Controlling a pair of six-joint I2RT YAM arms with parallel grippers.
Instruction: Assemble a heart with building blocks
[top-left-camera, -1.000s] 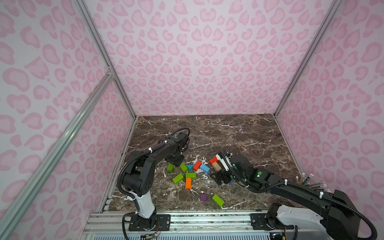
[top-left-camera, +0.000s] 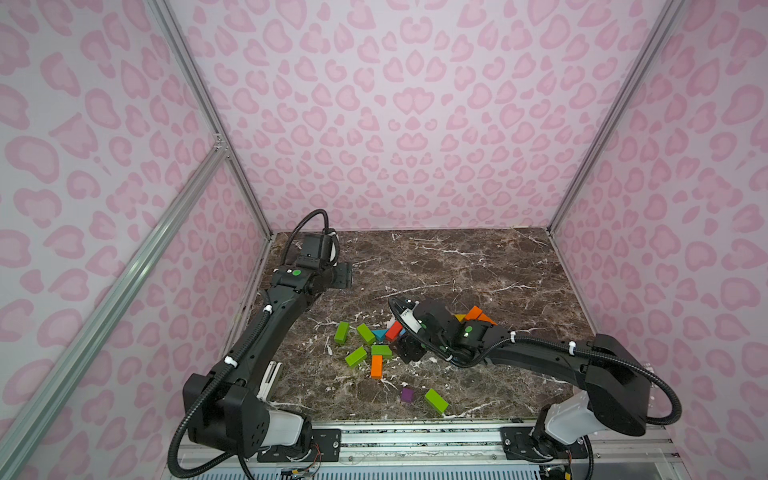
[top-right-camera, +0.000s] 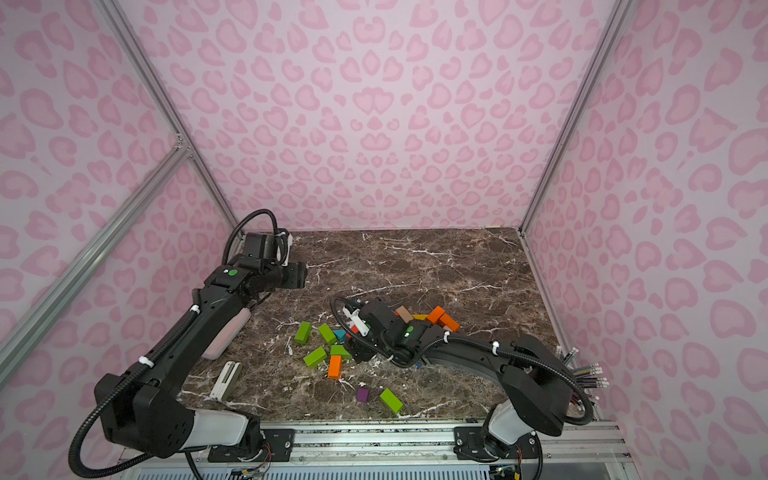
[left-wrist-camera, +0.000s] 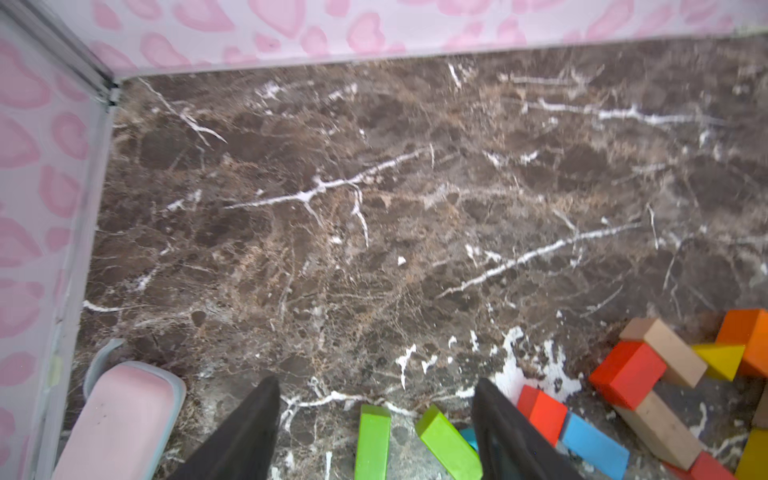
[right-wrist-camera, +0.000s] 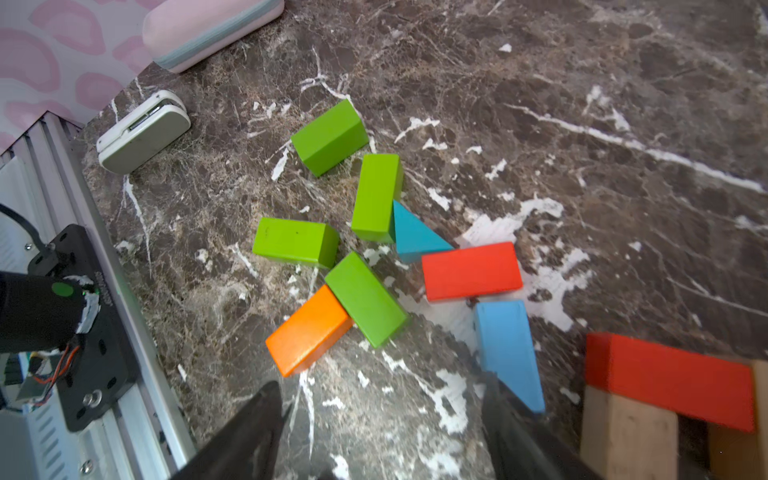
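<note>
My left gripper (top-left-camera: 340, 276) is raised over the table's back left, above bare marble; its fingers (left-wrist-camera: 248, 432) stand apart with nothing held. My right gripper (top-left-camera: 408, 348) hangs low over the middle pile, open, fingers (right-wrist-camera: 264, 424) apart. Below it lie several green blocks (right-wrist-camera: 368, 300), an orange block (right-wrist-camera: 308, 332), a cyan triangle (right-wrist-camera: 416, 240), a red block (right-wrist-camera: 472, 270) and a blue block (right-wrist-camera: 509, 352). More red, wooden (left-wrist-camera: 664, 352), yellow (left-wrist-camera: 720, 358) and orange blocks are piled to the right. A purple cube (top-left-camera: 406, 393) and a green block (top-left-camera: 436, 401) lie near the front edge.
The back of the marble table (top-left-camera: 448, 264) is clear. At the left edge lie a pink case (left-wrist-camera: 120, 424) and a white stapler-like object (right-wrist-camera: 144, 132). Pens (top-right-camera: 584, 380) sit at the right front edge; pink walls enclose three sides.
My left arm has risen from the green blocks toward the back left. My right gripper has moved left over the middle of the pile.
</note>
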